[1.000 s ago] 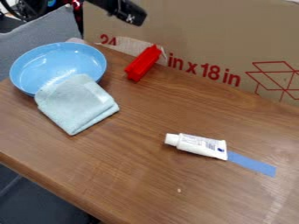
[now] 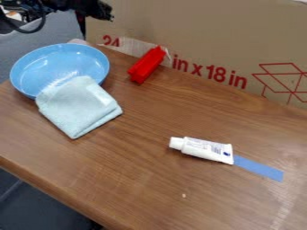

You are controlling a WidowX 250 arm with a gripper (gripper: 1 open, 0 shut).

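Note:
A light blue plate (image 2: 60, 63) lies at the back left of the wooden table, with a folded pale cloth (image 2: 78, 108) at its front edge. A red object (image 2: 146, 66) lies right of the plate against the cardboard. A white tube (image 2: 202, 149) lies at the right, by a strip of blue tape (image 2: 259, 168). The dark arm shows at the top left edge, above and behind the plate; its gripper is mostly cut off, and its fingertips cannot be made out.
A large cardboard panel (image 2: 222, 36) closes off the back of the table. The middle and front of the tabletop (image 2: 132, 171) are clear. The table's edge runs along the lower left.
The dark arm has moved left and up toward the top left edge, away from above the red object. The things on the table are unchanged.

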